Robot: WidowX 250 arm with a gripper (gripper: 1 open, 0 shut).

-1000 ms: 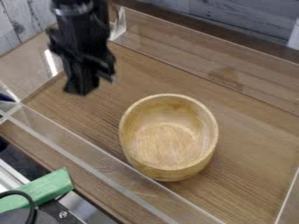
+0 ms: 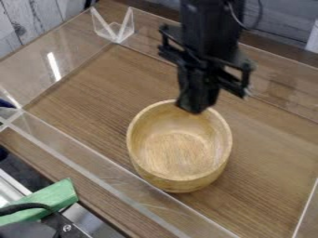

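Observation:
My gripper [image 2: 196, 93] is a dark, slightly blurred shape in the upper middle, hanging over the back rim of a round wooden bowl [image 2: 180, 149]. The bowl looks empty where it shows. The gripper's fingers are too dark and blurred to show clearly whether anything is between them.
The wooden tray floor [image 2: 74, 93] is clear to the left and right of the bowl. Clear plastic walls run along the near and left edges. A green object [image 2: 32, 209] and black cables lie outside at the lower left.
My gripper has moved from the left side across to the right to hang over the bowl's far part. The bowl has not moved.

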